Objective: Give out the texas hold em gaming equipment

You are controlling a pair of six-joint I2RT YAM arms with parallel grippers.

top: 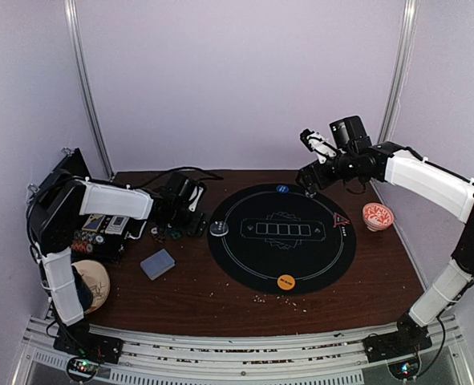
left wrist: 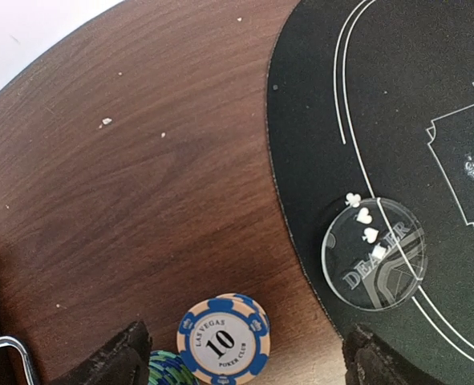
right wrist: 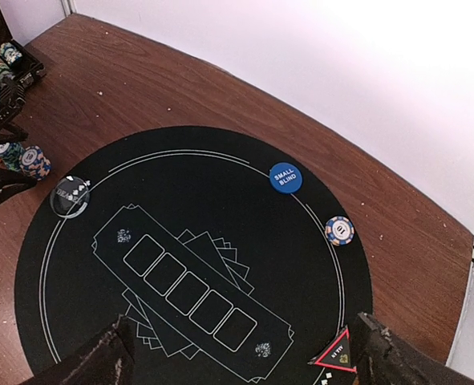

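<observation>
The round black poker mat (top: 281, 257) carries a clear dealer button (left wrist: 373, 254), a blue small blind button (right wrist: 285, 178), an orange button (top: 285, 282), a red triangle marker (right wrist: 335, 353) and a white-and-blue 10 chip (right wrist: 339, 231). In the left wrist view another 10 chip (left wrist: 223, 340) tops a stack left of the mat, with green chips (left wrist: 169, 367) beside it. My left gripper (top: 195, 221) is low over these chips, fingers apart around them. My right gripper (top: 305, 178) stands open above the mat's back right, near the chip there.
An open chip case (top: 98, 239) is at left, partly behind my left arm. A card deck (top: 157, 264), a plate with a dark mug (top: 97, 282) and a red bowl (top: 378, 215) stand around the mat. The front middle is mostly bare, with small crumbs.
</observation>
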